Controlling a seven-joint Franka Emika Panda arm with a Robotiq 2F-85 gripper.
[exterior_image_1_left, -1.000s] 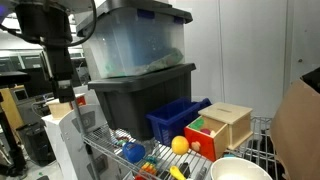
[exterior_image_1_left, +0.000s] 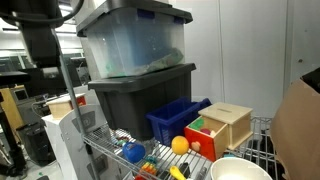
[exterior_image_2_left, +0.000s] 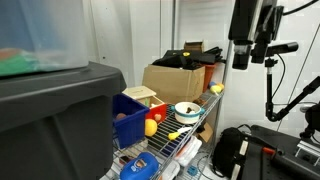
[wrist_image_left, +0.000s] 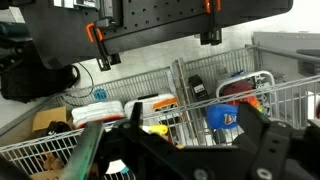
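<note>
My gripper (exterior_image_2_left: 255, 55) hangs open in the air, well above and to one side of the wire rack (wrist_image_left: 150, 85), with nothing between its fingers. Its dark fingers (wrist_image_left: 128, 138) stand wide apart at the bottom of the wrist view. On the rack lie a blue round object (exterior_image_1_left: 133, 152), an orange-yellow ball (exterior_image_1_left: 180, 145) and a yellow item (exterior_image_1_left: 177, 173). A white bowl (exterior_image_1_left: 238, 170) stands at the rack's near right. Behind the balls are a blue bin (exterior_image_1_left: 178, 118) and a wooden box (exterior_image_1_left: 233, 120).
A black tote (exterior_image_1_left: 145, 103) with a clear tote (exterior_image_1_left: 135, 45) on top rises tall beside the rack. Cardboard (exterior_image_1_left: 302, 125) stands at the right of exterior view 1. A black beam (wrist_image_left: 150, 30) crosses the top of the wrist view.
In exterior view 1 my gripper has shifted left and looks somewhat larger than a second ago. The objects on the rack have not moved.
</note>
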